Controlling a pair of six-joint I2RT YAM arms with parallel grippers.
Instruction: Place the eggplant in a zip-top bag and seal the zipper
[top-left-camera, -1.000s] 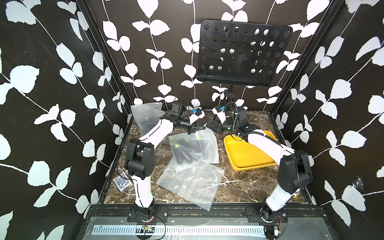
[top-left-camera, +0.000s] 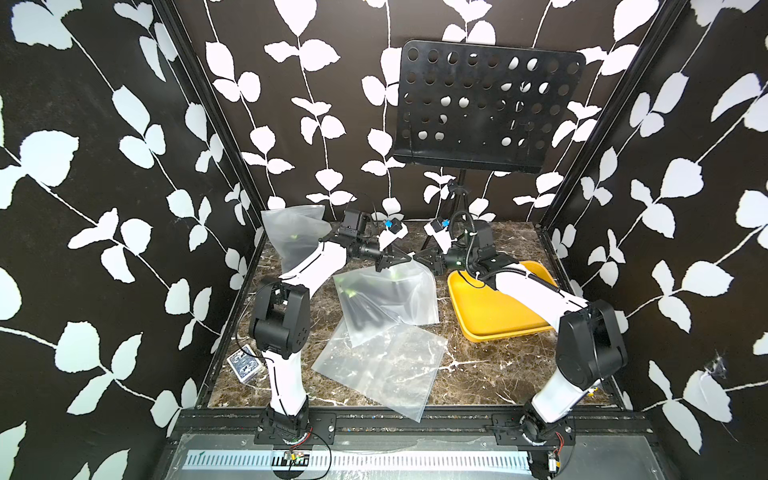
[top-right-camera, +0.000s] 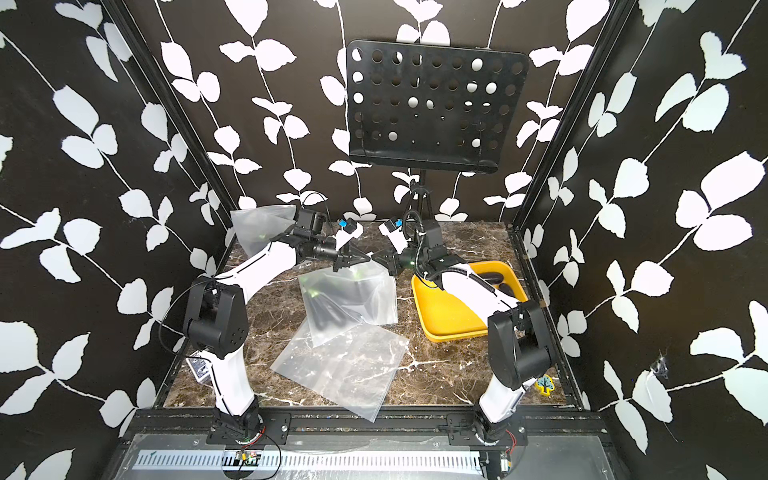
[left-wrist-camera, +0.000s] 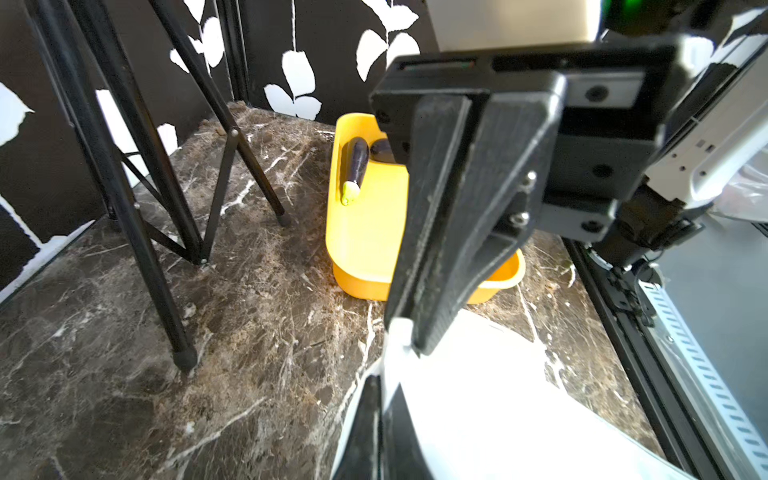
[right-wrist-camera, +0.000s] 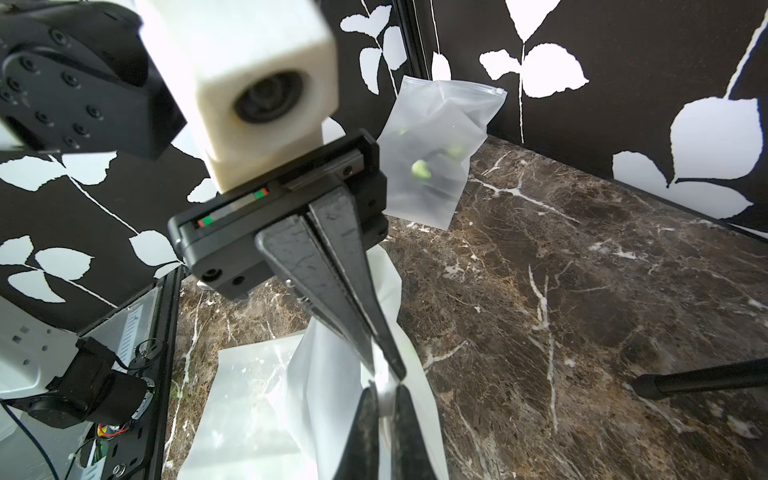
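A translucent zip bag (top-left-camera: 384, 304) with a greenish shape faintly showing inside hangs from its top edge at the centre, where my grippers meet close together. My left gripper (top-left-camera: 395, 257) and my right gripper (top-left-camera: 427, 261) are both shut on that thin white edge, seen in both wrist views. A flat empty bag (top-left-camera: 376, 372) lies in front. Another bag (right-wrist-camera: 436, 144) with pale green showing through stands at the back left. Dark eggplants (left-wrist-camera: 356, 168) lie in the yellow tray on the right.
The yellow tray (top-left-camera: 488, 320) sits beside my right arm. A black music stand (top-right-camera: 432, 104) rises at the back, its legs on the table. A small card deck (top-left-camera: 244, 364) lies at the front left. Bare marble shows between them.
The bag below my grippers has shifted slightly to the left, and my right gripper has moved very slightly. Otherwise little differs.
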